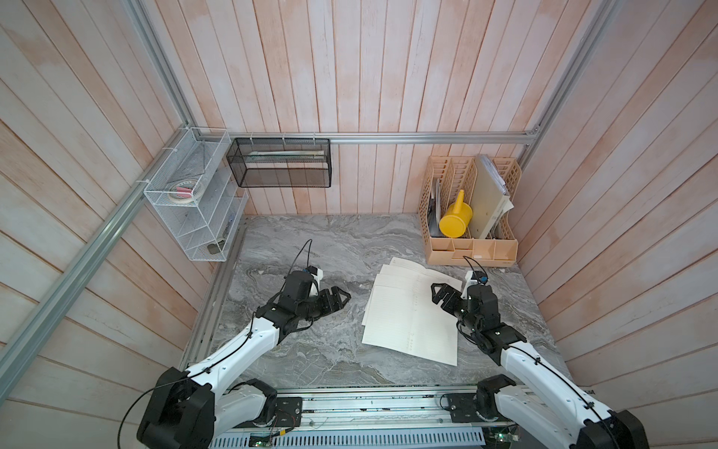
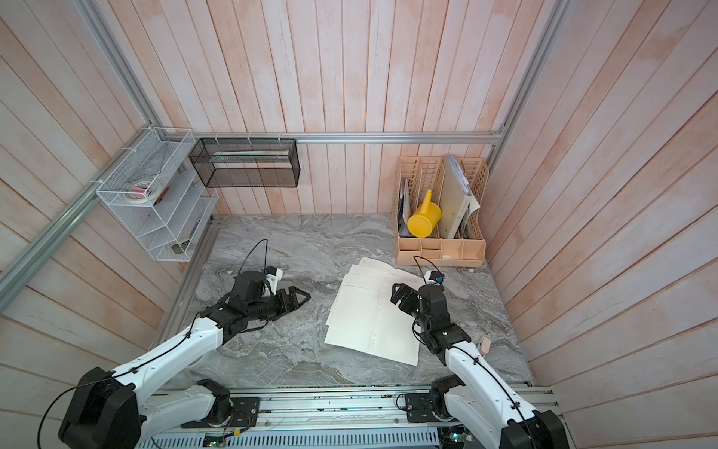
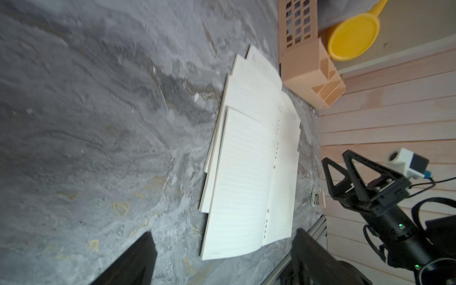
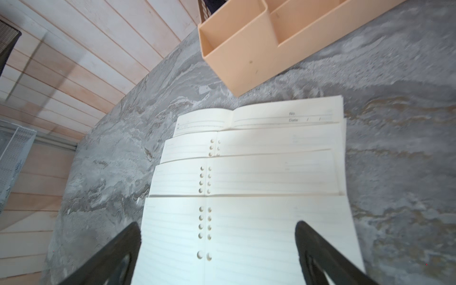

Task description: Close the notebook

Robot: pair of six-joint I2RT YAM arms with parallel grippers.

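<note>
Several open notebooks with cream lined pages lie stacked and offset on the grey table; the top notebook [image 1: 404, 321] is spread flat, its pages and spine line also plain in the left wrist view. To its left, apart from it and above bare table, hangs my left gripper [image 1: 340, 298], its fingers parted around nothing. My right gripper [image 1: 442, 293] is over the stack's right part with its fingers spread. In the right wrist view the stack's pages [image 4: 275, 228] appear between and beyond the blurred fingers, nothing gripped.
Behind the stack stands a peach organizer [image 1: 472, 254] holding a yellow watering can [image 1: 454, 221] and folders. A white wire rack [image 1: 196, 202] and a black mesh basket [image 1: 280, 163] hang at the back left. The table's left is clear.
</note>
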